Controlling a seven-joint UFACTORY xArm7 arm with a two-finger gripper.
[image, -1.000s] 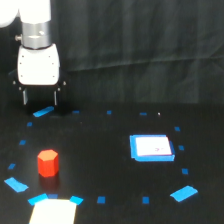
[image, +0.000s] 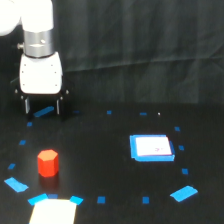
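Note:
My gripper (image: 42, 108) hangs at the upper left, pointing down over the dark table. Its two thin dark fingers stand wide apart, and nothing shows between them, so it is open. A red six-sided block (image: 48, 163) rests on the table in front of the gripper, well apart from it. On the right lies a white rectangle (image: 153, 146) edged in blue. A cream-coloured square (image: 53, 212) sits at the lower left, cut off by the bottom of the view, with blue at its upper corners.
Small blue marks dot the dark table, with larger strips at the left (image: 16, 185), behind the gripper and at the right (image: 184, 193). Open table lies between the red block and the white rectangle. A black curtain (image: 140, 50) hangs at the back.
My gripper has come down a little and shifted slightly to the right, its fingers still apart. The red block and both light squares have stayed where they were.

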